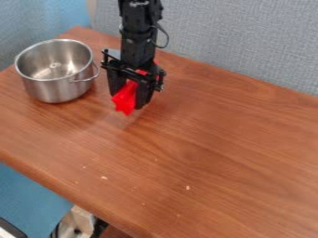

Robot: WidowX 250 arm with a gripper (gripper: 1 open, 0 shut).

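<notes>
My black gripper [134,84] is at the upper middle, pointing down, shut on a red object [125,100] whose shape is partly hidden by the fingers. A steel pot [56,84] with a wire handle stands on the wooden table just left of the gripper, apart from the red object. Whether the red object touches the table is hard to tell.
The wooden table [218,163] is bare to the right and in front. A grey wall [243,42] runs behind it. The table's left edge drops to a blue area at lower left.
</notes>
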